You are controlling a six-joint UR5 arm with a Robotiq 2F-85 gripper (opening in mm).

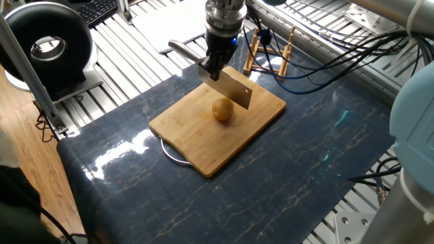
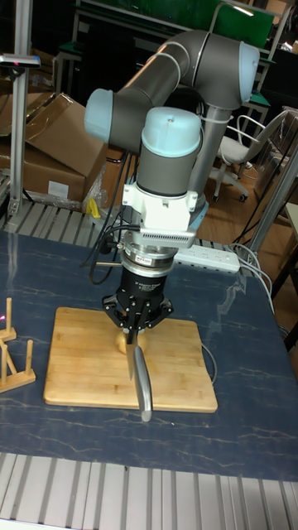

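Note:
My gripper [image 1: 214, 73] is shut on a broad cleaver [image 1: 232, 91], gripping it at the top of the blade near the handle. The cleaver's metal handle [image 2: 144, 390] points toward the near side in exterior view 3. A round yellow-brown fruit or potato [image 1: 222, 109] rests on the wooden cutting board [image 1: 183, 129]. In exterior view 1 the blade appears just behind and above it; whether they touch I cannot tell. From exterior view 3 the round item [image 2: 122, 341] is partly hidden by the gripper and blade.
A small wooden rack [image 1: 270, 55] stands beyond the board, with dark cables [image 1: 325, 78] looping near it. The board's metal loop handle [image 1: 171, 154] sticks out at one side. Much of the dark marbled table [image 1: 271, 183] is clear.

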